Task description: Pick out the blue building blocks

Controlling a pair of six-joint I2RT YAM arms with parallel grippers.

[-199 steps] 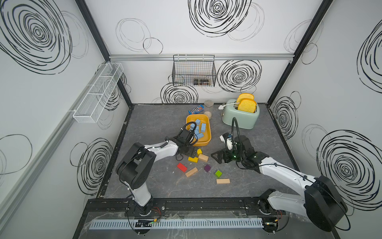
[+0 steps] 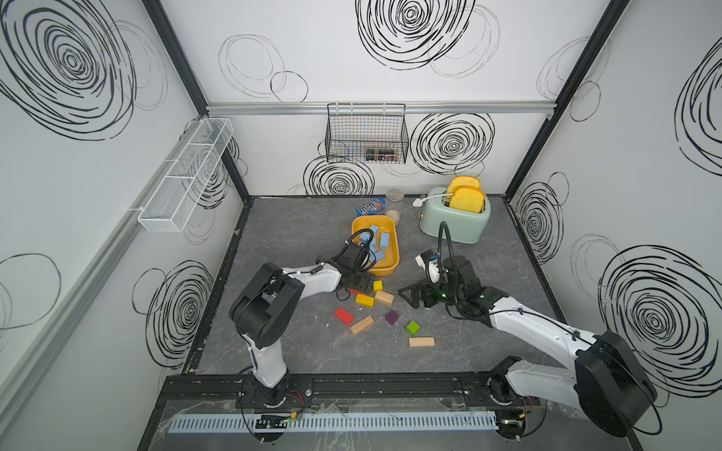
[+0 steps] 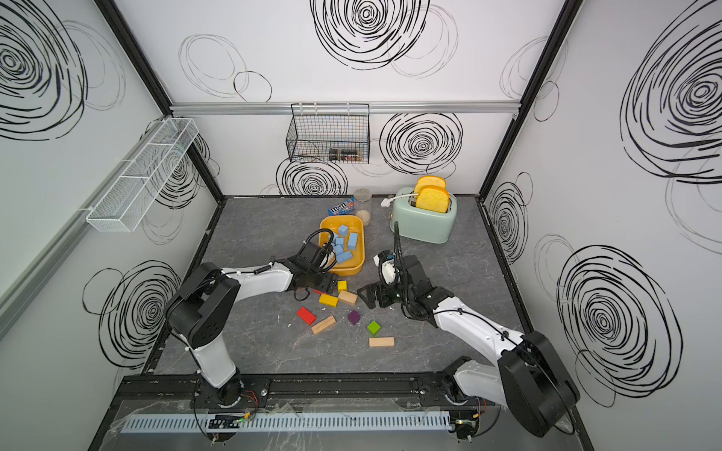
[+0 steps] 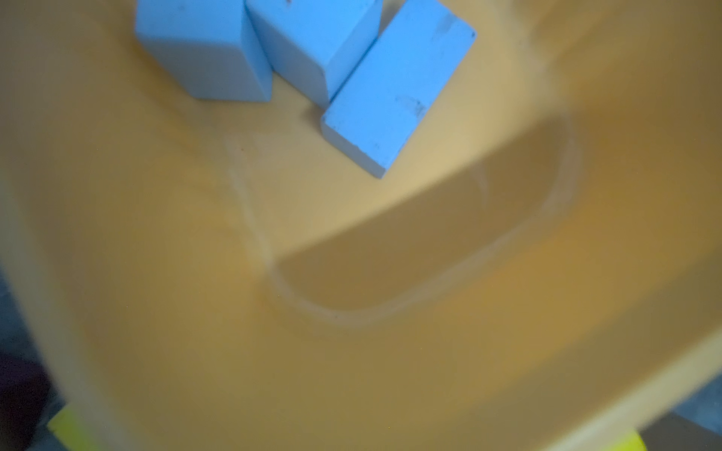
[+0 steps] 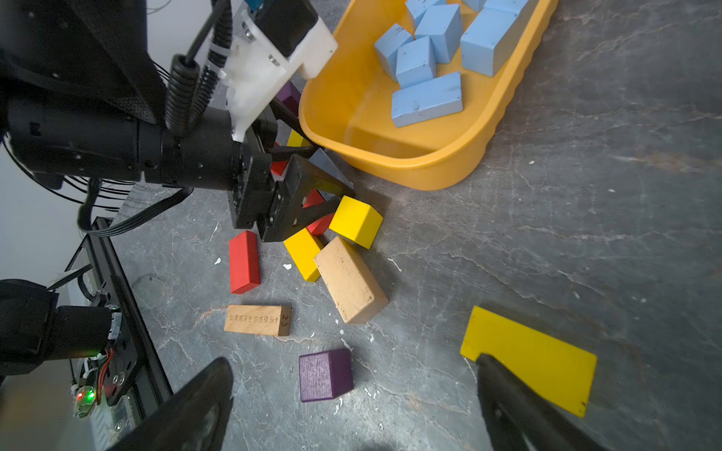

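Observation:
Several light-blue blocks (image 4: 398,86) lie in the yellow bin (image 5: 470,154). Beside the bin's near wall, low among the loose blocks, is my left gripper. A bluish block shows partly between its fingers, at the table; whether they grip it cannot be told, and the left wrist view does not show the fingers. My right gripper hangs open over the table with nothing between its wide-set fingers (image 5: 500,406).
Close to the left gripper lie a yellow cube (image 5: 356,221), a wooden block (image 5: 349,282) and red blocks (image 5: 243,263). A purple block (image 5: 323,376) and a flat yellow block (image 5: 530,360) lie near the right gripper. Behind stands a toaster (image 2: 455,221). Table right of the bin is clear.
My left arm has shifted slightly right, its gripper staying low beside the bin. The yellow cube next to it has turned a little, and part of a red block now shows. The right arm has not moved.

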